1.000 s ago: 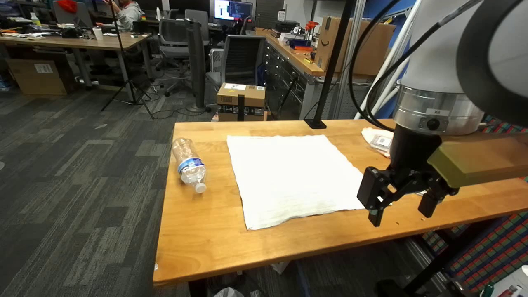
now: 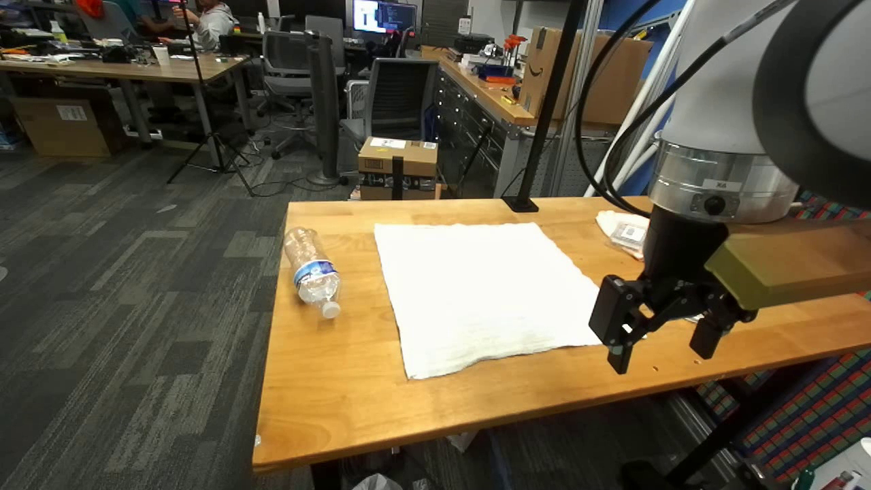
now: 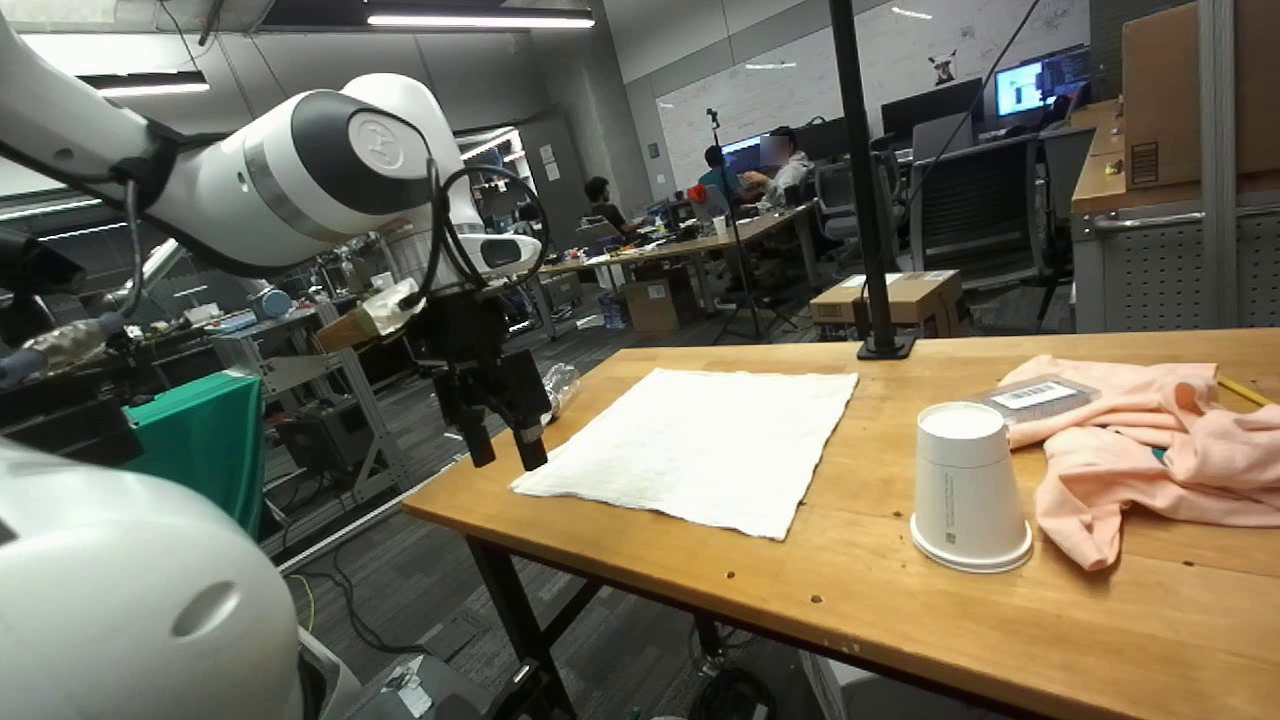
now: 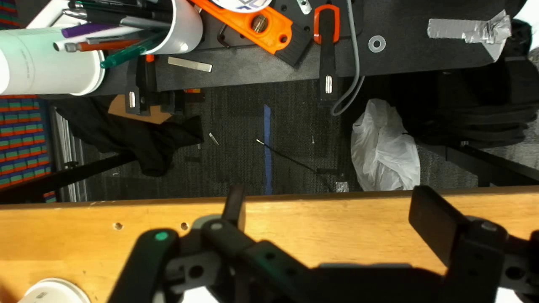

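Note:
My gripper (image 2: 665, 355) hangs above the table's front edge, its fingers wide apart and nothing between them. In the wrist view its two black fingers (image 4: 438, 222) stand over the bare wooden edge strip. A white cloth (image 2: 482, 294) lies spread flat on the table, beyond the gripper. Left of the cloth, a clear plastic bottle (image 2: 314, 273) with a blue label lies on its side. An upside-down white paper cup (image 3: 966, 486) stands on the table in the second exterior view. Behind it is a crumpled pink cloth (image 3: 1152, 438) with a clear flat package (image 3: 1038, 398) on it.
A black upright post (image 3: 882, 264) rises from the table's far edge. In the wrist view, a dark shelf (image 4: 283, 65) with cups of pens and tools sits across a gap from the table edge. Bare wood surrounds the white cloth.
The arm, gripper and tabletop objects stand as before. Only a person in the far background has shifted.

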